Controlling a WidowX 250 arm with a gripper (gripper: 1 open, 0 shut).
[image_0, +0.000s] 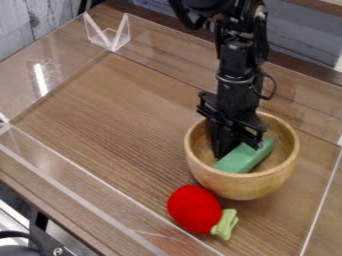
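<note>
A wooden bowl sits at the right of the table, with a green oblong object lying inside it. My black gripper reaches down into the bowl at the green object's upper left; its fingertips are partly hidden, and nothing shows clearly between them. A red round plush object with a pale green part lies just in front of the bowl.
The wooden table is clear across its left and middle. A clear V-shaped stand is at the back left, and a grey wall runs along the back.
</note>
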